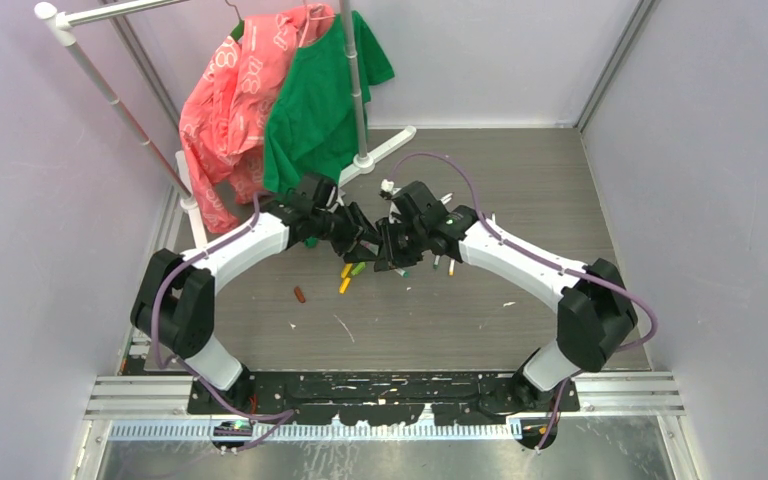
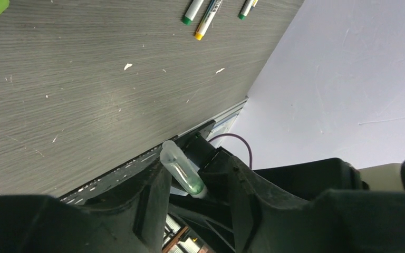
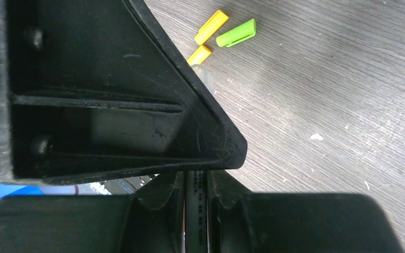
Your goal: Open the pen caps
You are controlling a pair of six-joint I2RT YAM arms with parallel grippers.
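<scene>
A clear pen cap with a green inside [image 2: 182,168] stands between the fingers of my left gripper, its fingers part open; whether they grip it is unclear. My right gripper [image 1: 390,245] meets it from the right at the middle; the right wrist view is largely covered by a black gripper part, its own fingers below, their opening hard to judge. Beneath lie yellow caps [image 3: 211,26] and a lime cap [image 3: 235,33]. White markers with green and yellow ends [image 2: 208,18] lie to the right.
A brown piece [image 1: 300,294] lies at front left. A clothes rack [image 1: 353,80] with pink and green garments stands at back left. The front of the grey floor [image 1: 430,330] is clear apart from scraps.
</scene>
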